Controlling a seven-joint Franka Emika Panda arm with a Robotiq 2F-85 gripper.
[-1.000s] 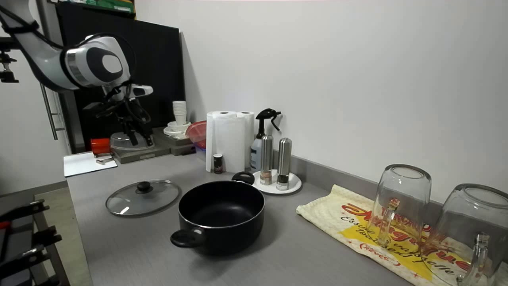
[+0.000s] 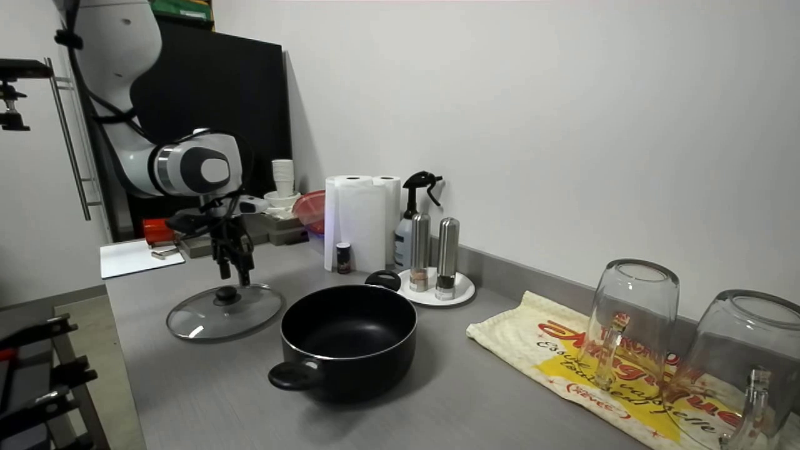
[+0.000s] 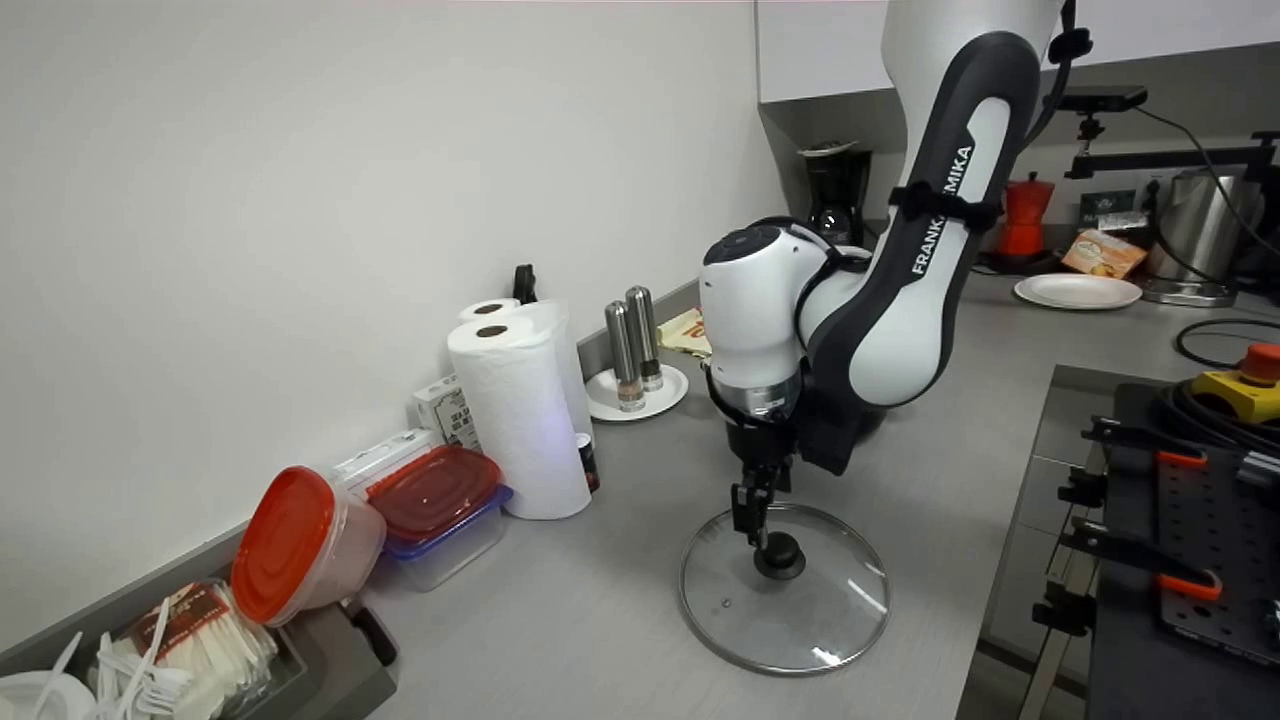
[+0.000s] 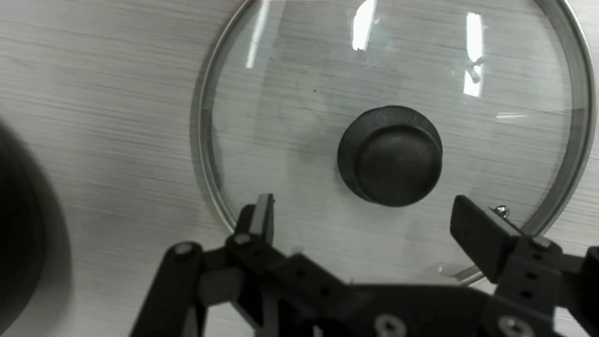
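Note:
A round glass lid (image 2: 252, 314) with a metal rim lies flat on the grey counter, its black knob (image 4: 396, 157) facing up. My gripper is open above the lid, the knob showing beyond and between its spread fingers in the wrist view. From the second exterior view, the gripper (image 3: 753, 528) hangs close to the knob (image 3: 780, 556); no contact can be made out. A black pot (image 2: 349, 360), uncovered and empty, stands right of the lid in the first exterior view. Only its dark edge (image 4: 22, 236) enters the wrist view at the left.
Paper towel rolls (image 2: 361, 225), a spray bottle (image 2: 405, 236) and a plate with two steel grinders (image 2: 447, 259) line the wall. Two glass jugs (image 2: 630, 322) rest on a printed cloth (image 2: 517, 330) to the right. Bare counter lies in front of the lid.
The arm has come down and to the right in the first exterior view, bringing my gripper from above the back of the counter to the lid. Lid and pot have not moved.

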